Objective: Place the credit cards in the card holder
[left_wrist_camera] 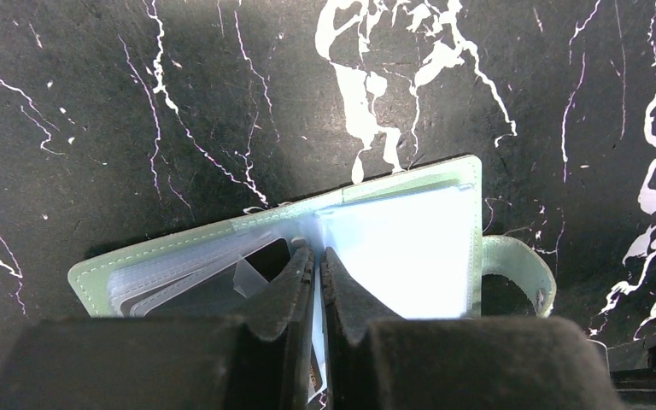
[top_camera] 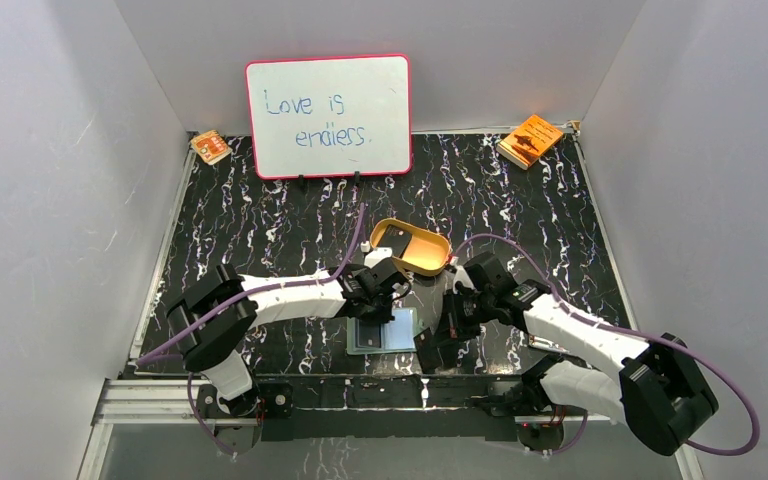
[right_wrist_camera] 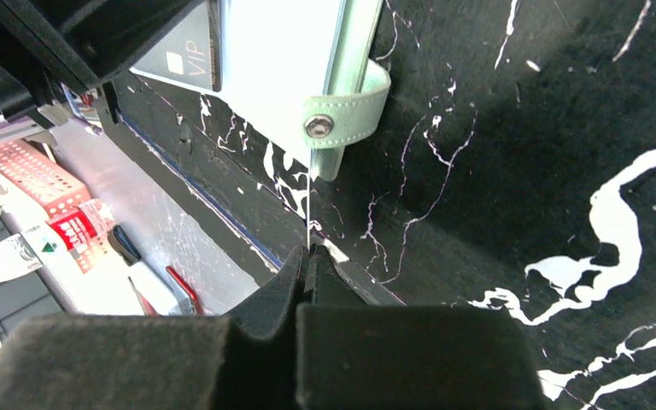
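Observation:
The pale green card holder (top_camera: 398,332) lies open near the front edge, its clear sleeves (left_wrist_camera: 393,239) spread, with a dark card (right_wrist_camera: 213,43) in one. My left gripper is shut with its tips at the sleeves, nothing visible held. My right gripper is shut on a thin card (right_wrist_camera: 309,196), seen edge-on beside the holder's snap strap (right_wrist_camera: 350,120); in the top view it is dark, at the holder's right. An orange tray (top_camera: 425,250) behind holds a dark card (top_camera: 394,240).
A whiteboard (top_camera: 328,115) stands at the back, with books (top_camera: 528,140) at the back right and left. The back half of the marble table (top_camera: 260,220) is otherwise mostly clear. Both arms crowd the front middle.

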